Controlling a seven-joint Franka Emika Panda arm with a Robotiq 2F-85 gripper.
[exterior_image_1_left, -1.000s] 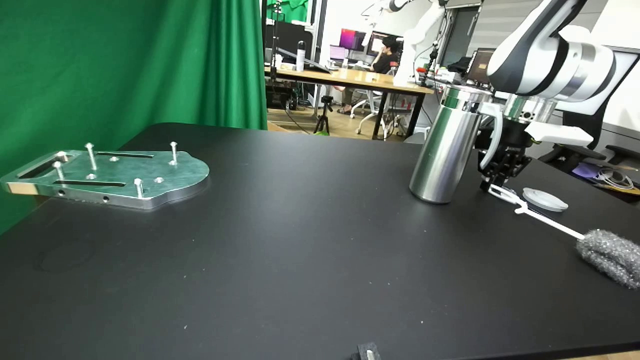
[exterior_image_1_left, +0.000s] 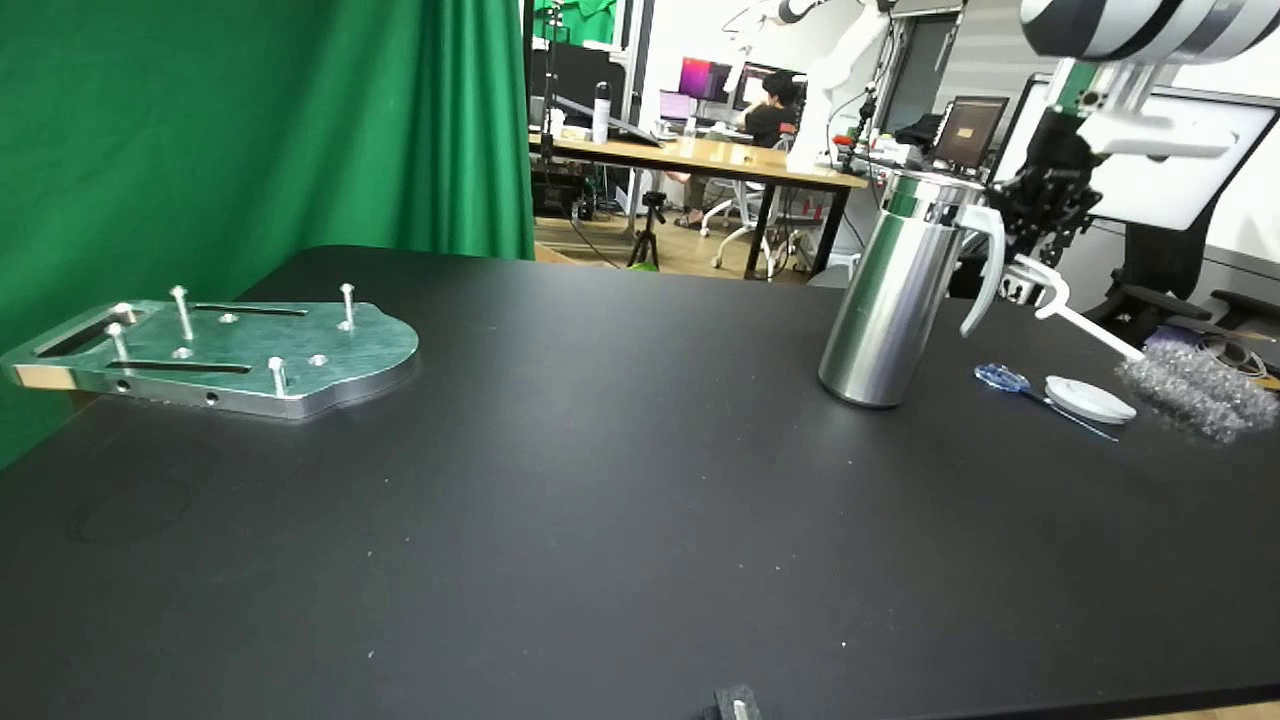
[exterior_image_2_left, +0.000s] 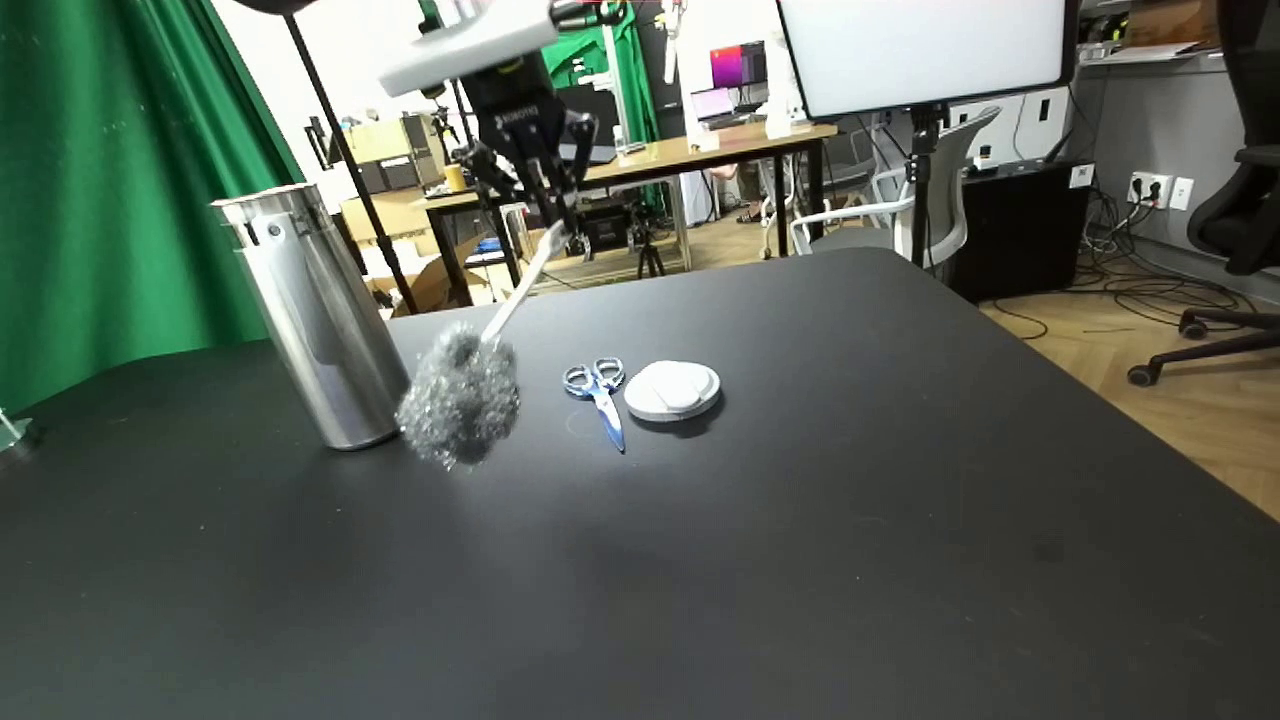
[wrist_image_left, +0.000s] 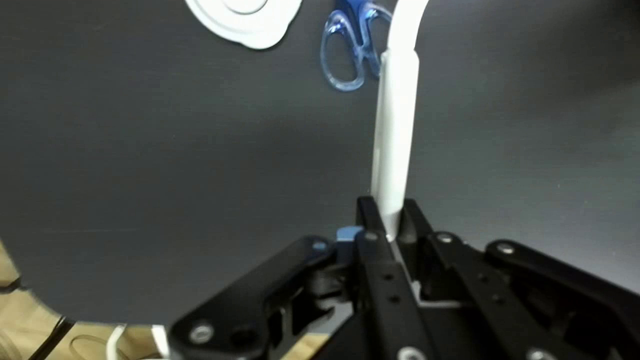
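Note:
My gripper is shut on the white handle (wrist_image_left: 396, 114) of a brush, whose far end runs out of the wrist view at the top. In exterior view 2 the brush's grey bristly head (exterior_image_2_left: 462, 394) hangs down from the handle, lower than the gripper (exterior_image_2_left: 564, 222). Exterior view 1 shows the same brush head (exterior_image_1_left: 1200, 388) at the right, tilted down and raised above the black table. A steel jug (exterior_image_1_left: 900, 288) with a pale handle stands upright to the left of the gripper (exterior_image_1_left: 1017, 266); its inside is hidden.
Blue scissors (exterior_image_2_left: 600, 396) and a round white lid (exterior_image_2_left: 672, 391) lie on the table below the gripper. A green metal plate with upright bolts (exterior_image_1_left: 228, 348) rests at the far left. The middle of the table (exterior_image_1_left: 600, 480) is clear.
The gripper has risen, carrying the brush up off the table. The brush head now hangs farther back and higher, and the scissors show beneath it. The jug has stayed put.

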